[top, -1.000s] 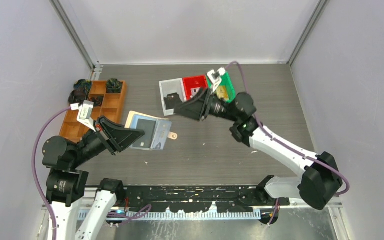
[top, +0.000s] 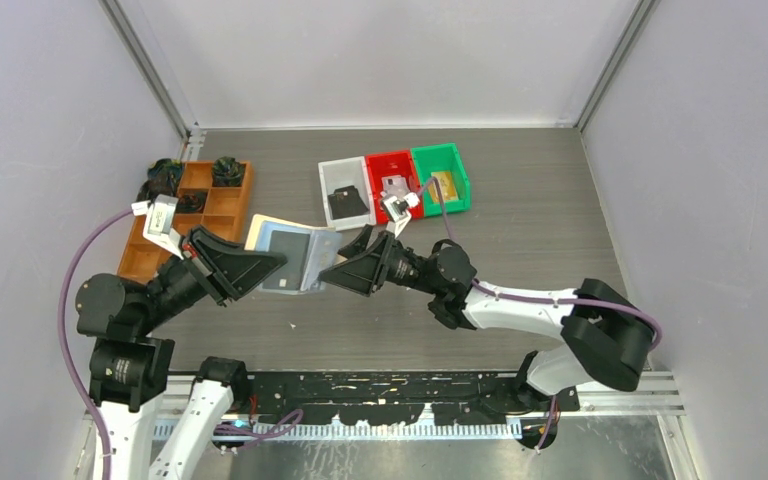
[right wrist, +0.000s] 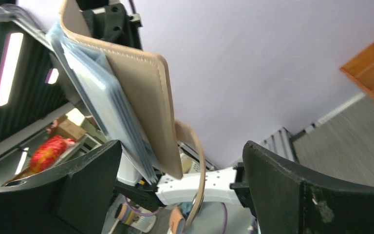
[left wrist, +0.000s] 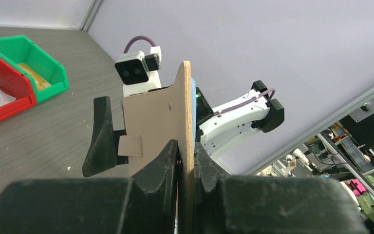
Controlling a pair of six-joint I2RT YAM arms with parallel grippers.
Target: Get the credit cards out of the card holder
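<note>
A tan card holder with light-blue plastic sleeves (top: 295, 255) is held upright over the table, my left gripper (top: 265, 272) shut on it. A grey card shows in the top view. In the left wrist view the holder's tan back (left wrist: 151, 122) and strap tab face the camera. My right gripper (top: 340, 265) is open at the holder's right edge; in the right wrist view the sleeves (right wrist: 107, 97) stand just before and above its fingers, the strap hanging between them. Whether the fingers touch it I cannot tell.
White (top: 325, 180), red (top: 390, 160) and green (top: 440, 155) bins stand at the back with items inside. A wooden organizer (top: 225, 205) sits at the left. The table's front and right are clear.
The right arm has swung from back right toward the front left, up to the holder's right edge. The left gripper with the holder has shifted slightly left.
</note>
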